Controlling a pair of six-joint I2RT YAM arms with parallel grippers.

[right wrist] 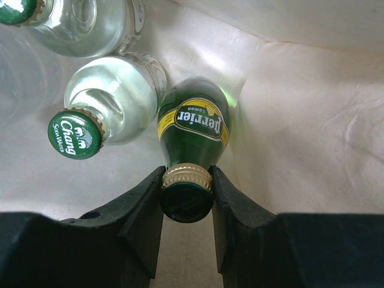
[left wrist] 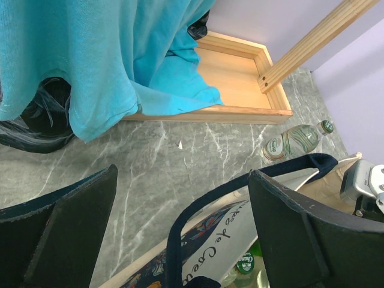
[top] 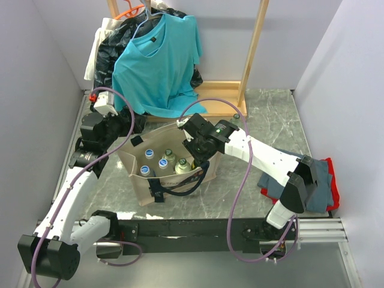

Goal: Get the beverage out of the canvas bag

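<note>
The canvas bag (top: 141,174) stands on the counter holding several bottles. My right gripper is down inside it, shut on the gold-and-dark-green cap of a green Perrier bottle (right wrist: 193,126). Beside that bottle stands a clear Chang bottle (right wrist: 120,96), with another clear bottle (right wrist: 90,24) behind it. My left gripper hangs above the bag's left end, its fingers wide apart; the bag's dark handle and printed rim show beneath it.
A clear bottle (left wrist: 288,144) stands outside the bag near the wooden rack (left wrist: 240,117), which holds a turquoise shirt (top: 156,66). Folded grey and red cloths (top: 324,186) lie at the right. Bare counter surrounds the bag.
</note>
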